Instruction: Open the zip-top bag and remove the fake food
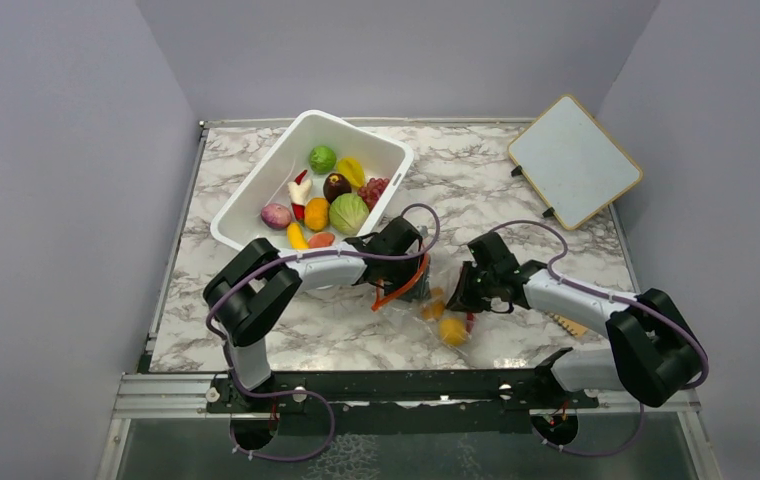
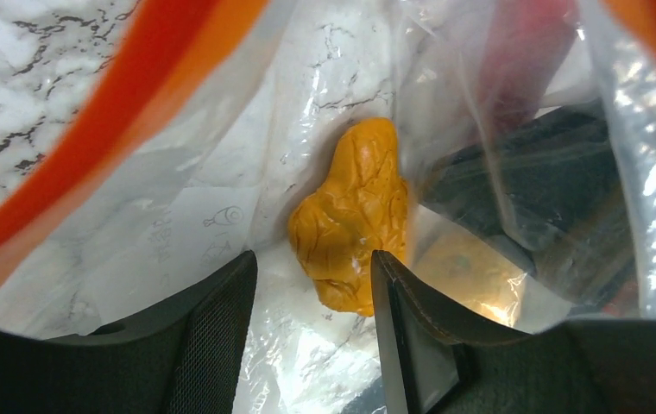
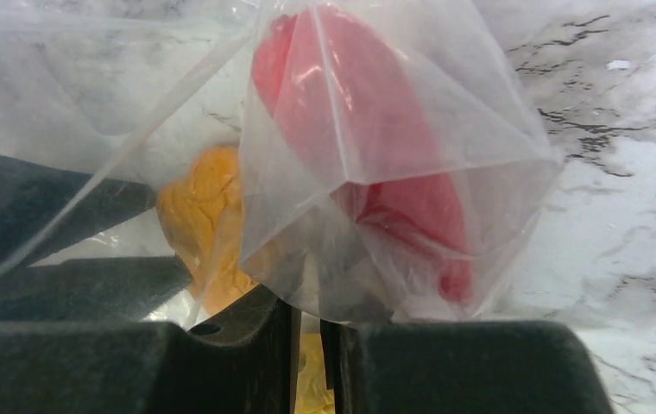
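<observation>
The clear bag with orange zip edges (image 1: 392,297) lies at the table's front middle. Inside are orange food pieces (image 2: 350,216) (image 3: 199,211) and a red piece (image 3: 350,95). My left gripper is open inside the bag's mouth, an orange lumpy piece between and beyond its fingertips, not visibly gripped. My right gripper is low at the bag's right part, fingertips close together at the plastic by the red piece; whether anything is between them is unclear.
A white bin (image 1: 251,180) of toy produce stands at back left, close to the left arm. A whiteboard (image 1: 574,160) lies at back right. Bare marble table is free at back middle and front left.
</observation>
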